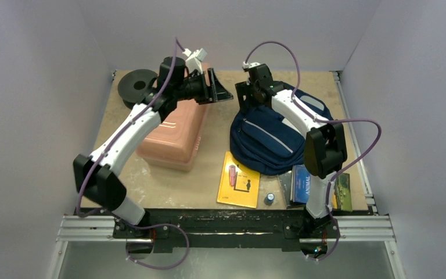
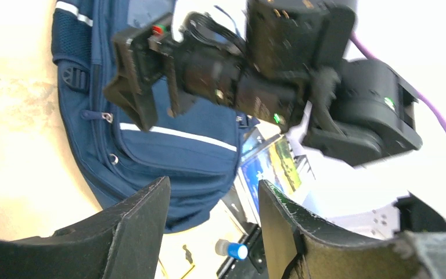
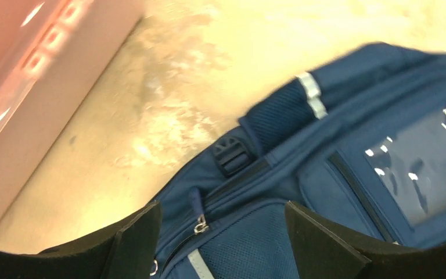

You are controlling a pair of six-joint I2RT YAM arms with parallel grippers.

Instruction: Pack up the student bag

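A navy backpack [image 1: 267, 145] lies at the right of the table, with a zipper pull [image 3: 197, 212] and buckle [image 3: 232, 157] in the right wrist view. My left gripper [image 1: 219, 93] is open in the air between the pink box and the bag, nothing between its fingers. My right gripper [image 1: 244, 93] is over the bag's upper left, fingers apart and empty. A yellow book [image 1: 247, 197] with a pink item [image 1: 232, 174] on it lies below the bag, beside a blue-capped cylinder [image 1: 269, 198]. Blue [image 1: 301, 192] and green [image 1: 343, 192] books lie at the lower right.
A pink lidded box [image 1: 171, 133] fills the left middle, with a dark round spool [image 1: 136, 84] behind it. The table between box and yellow book is bare. The two arms are close together at the back.
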